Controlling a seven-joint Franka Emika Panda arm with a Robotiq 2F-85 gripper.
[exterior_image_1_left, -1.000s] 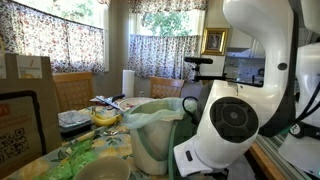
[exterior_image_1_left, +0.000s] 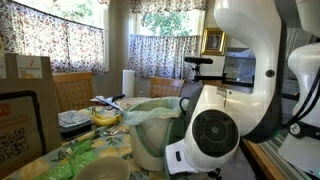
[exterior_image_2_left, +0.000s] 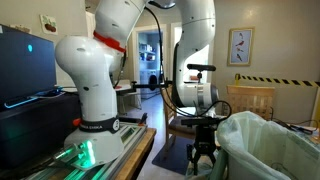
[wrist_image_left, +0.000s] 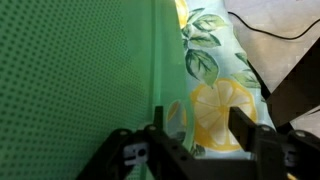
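Note:
My gripper has its dark fingertips apart, with patterned tablecloth showing between them. A large green surface, which looks like the side of the bin (wrist_image_left: 75, 90), fills the left of the wrist view. Its lower edge comes very close to the left finger; whether they touch I cannot tell. In exterior view 2 the gripper (exterior_image_2_left: 204, 152) points down just left of the pale green bin (exterior_image_2_left: 240, 150). Exterior view 1 has the bin (exterior_image_1_left: 150, 145) with a light green liner (exterior_image_1_left: 152, 109) over its rim, partly behind my arm, and the fingertips are hard to make out.
A bowl (exterior_image_1_left: 104, 169), green packets (exterior_image_1_left: 77, 158) and a banana (exterior_image_1_left: 105, 117) stand left of the bin. A cardboard box (exterior_image_1_left: 22, 115) rises at the far left. The tablecloth (wrist_image_left: 215, 65) has a lemon print, and a thin black cable (wrist_image_left: 268, 32) lies beyond it.
Over the last second my arm has shifted left and slightly down in exterior view 1, closer to the bin. The bin and the tabletop items look unmoved.

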